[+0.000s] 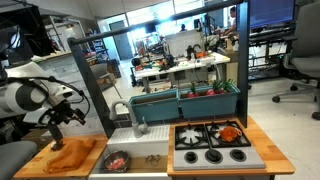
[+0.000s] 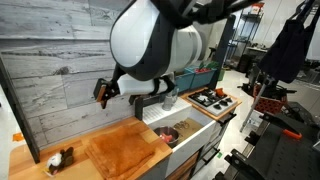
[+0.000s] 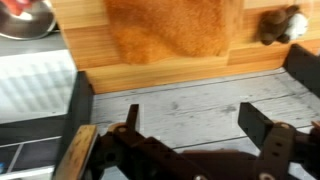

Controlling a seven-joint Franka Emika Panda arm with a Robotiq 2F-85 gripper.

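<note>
An orange cloth [image 1: 70, 156] lies spread on the wooden counter at the left. Its near-flat, slightly wrinkled surface shows in exterior view 2 [image 2: 128, 149], and part of the cloth [image 3: 170, 25] is at the top of the wrist view. My gripper is open, its two dark fingers wide apart with only the pale wood-grain panel seen between them. In exterior view 2 the gripper [image 2: 103, 95] hangs above the counter, clear of the cloth and near the grey plank wall.
Beside the cloth, a metal bowl [image 1: 117, 160] sits in the sink. A small brown-and-white object [image 2: 60, 158] lies on the counter's other side. Farther right are the faucet [image 1: 136, 120], the stove [image 1: 212, 157] with an orange-red item [image 1: 230, 133], and a blue planter shelf [image 1: 185, 106].
</note>
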